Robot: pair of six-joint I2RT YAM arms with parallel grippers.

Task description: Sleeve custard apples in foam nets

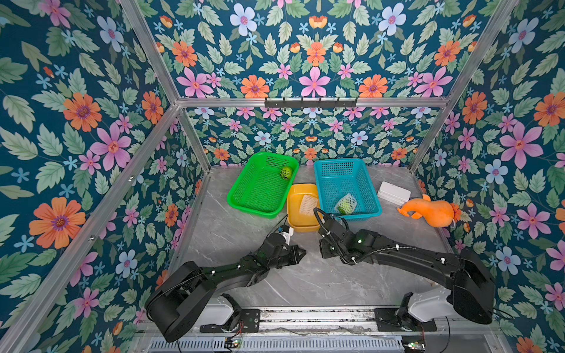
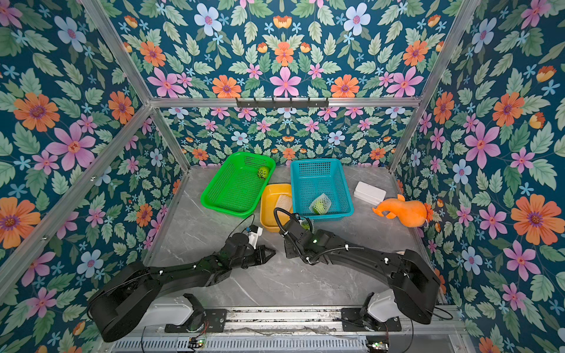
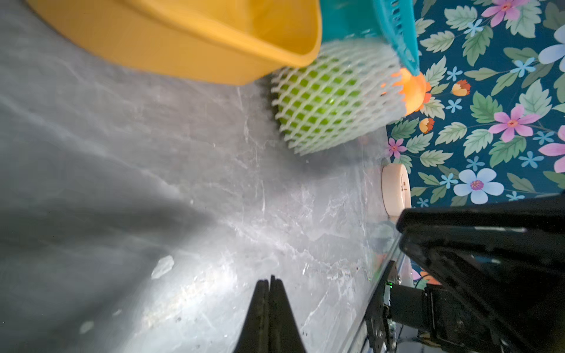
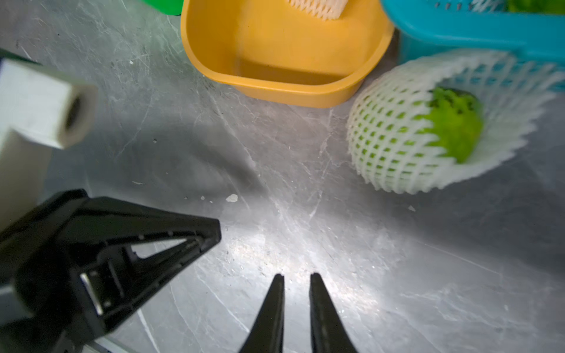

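Note:
A custard apple in a white foam net (image 4: 400, 126) lies on the table beside the yellow bin (image 4: 282, 88), close to the front of the blue basket. Green fruit shows at the net's open end. In the left wrist view the same netted apple (image 3: 329, 100) is well away from my left gripper, whose fingers meet with nothing between them. My right gripper keeps a narrow, empty gap, pointing at bare table left of the apple. Another netted apple (image 1: 346, 204) sits inside the blue basket; a bare one (image 1: 286, 172) rests in the green basket.
A loose foam net (image 1: 307, 204) lies in the yellow bin, between the green basket (image 1: 234, 194) and the blue basket (image 1: 376, 200). A white block (image 1: 393, 193) and an orange plush toy (image 1: 432, 212) stand at the right. Bare table lies in front.

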